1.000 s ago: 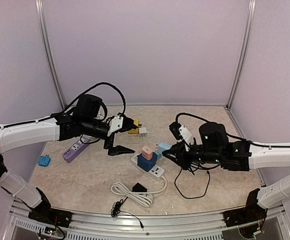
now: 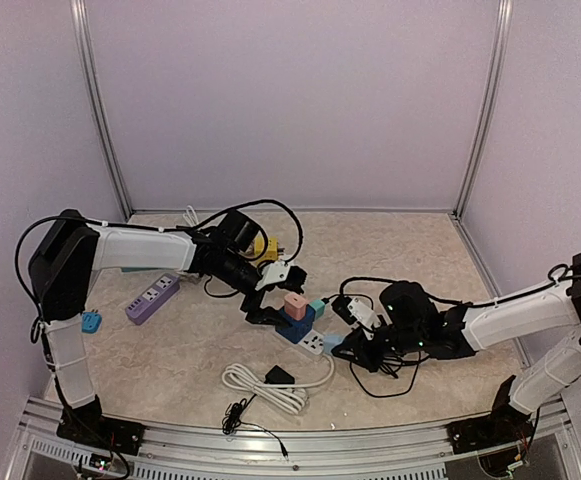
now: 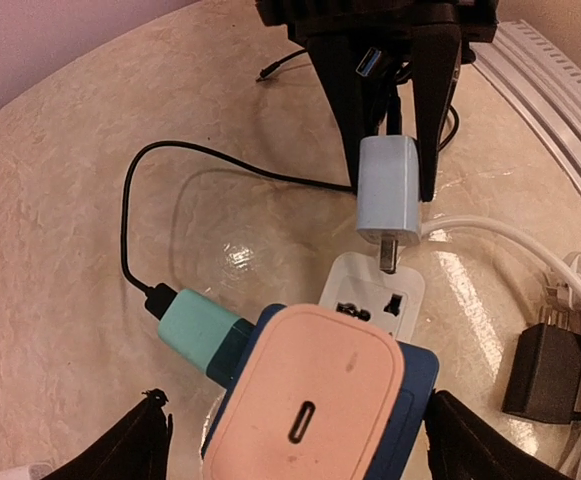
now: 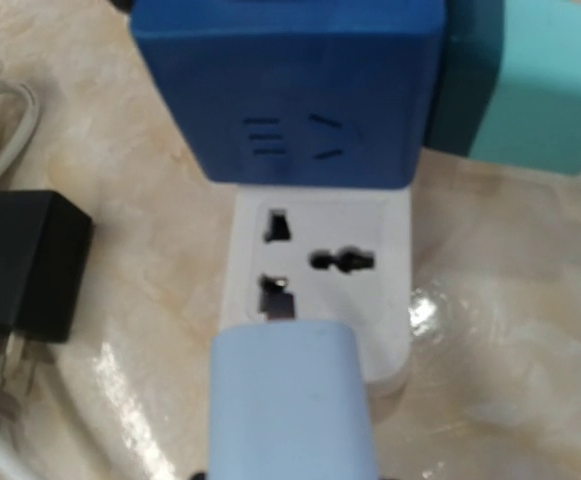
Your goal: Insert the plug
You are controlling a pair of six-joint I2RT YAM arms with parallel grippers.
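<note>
A light blue plug (image 3: 388, 185) is gripped by my right gripper, its metal prong pointing down at the white power strip (image 3: 370, 285). In the right wrist view the plug (image 4: 288, 400) covers the strip's near end, and its prong overlaps one slot of the free outlet (image 4: 322, 260); whether it touches cannot be told. A dark blue adapter (image 4: 290, 110) sits on the strip, topped by a pink block (image 3: 310, 390), with a teal plug (image 3: 198, 332) at its side. My left gripper (image 2: 280, 300) is open, its fingers (image 3: 120, 445) on either side of the adapter.
A black charger (image 3: 547, 370) and the coiled white cord (image 2: 270, 390) lie in front of the strip. A purple power strip (image 2: 155, 297) and a blue piece (image 2: 91, 321) are at the left, a yellow block (image 2: 267, 247) behind. The back right is clear.
My left gripper has moved right and come around the blue adapter. The right gripper has come down and toward the front with the light blue plug, now over the strip's near end.
</note>
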